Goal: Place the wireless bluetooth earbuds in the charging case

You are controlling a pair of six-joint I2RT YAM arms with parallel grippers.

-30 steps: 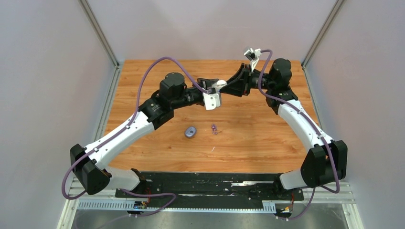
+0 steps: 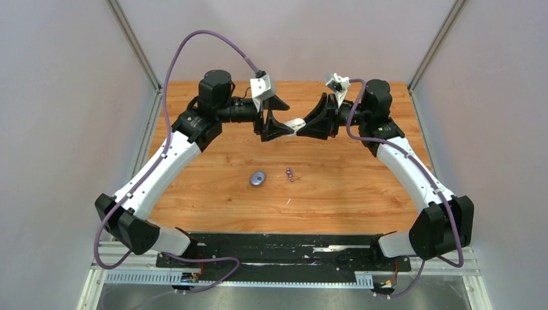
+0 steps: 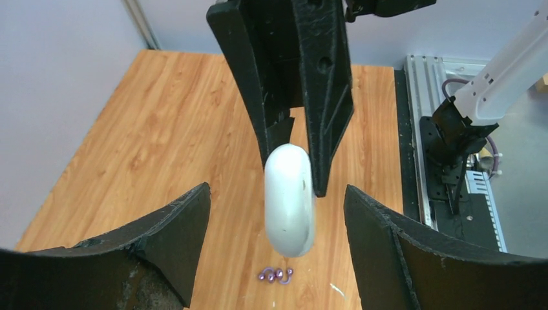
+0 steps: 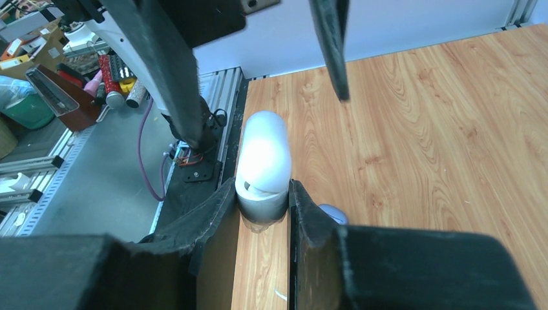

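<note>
A white charging case (image 4: 263,152) is clamped in my right gripper, whose fingers are shut on one end of it. In the top view the case (image 2: 295,124) is raised over the table, between the two arms. Around its free end stands my left gripper, part open, with a gap on both sides of the case (image 3: 289,200). The right wrist view has a left finger (image 4: 333,48) above and beyond the case. No earbuds can be made out; the lid shows a seam, and I cannot tell what is inside.
On the wooden table (image 2: 213,200) lie a small grey-purple oval object (image 2: 257,179) and several purple beads (image 2: 289,174) with a thin white sliver near them. Most of the tabletop is bare. Boxes and tools sit off the table in the right wrist view.
My left gripper has moved to the left and turned. The right arm, still holding the case, shifted slightly.
</note>
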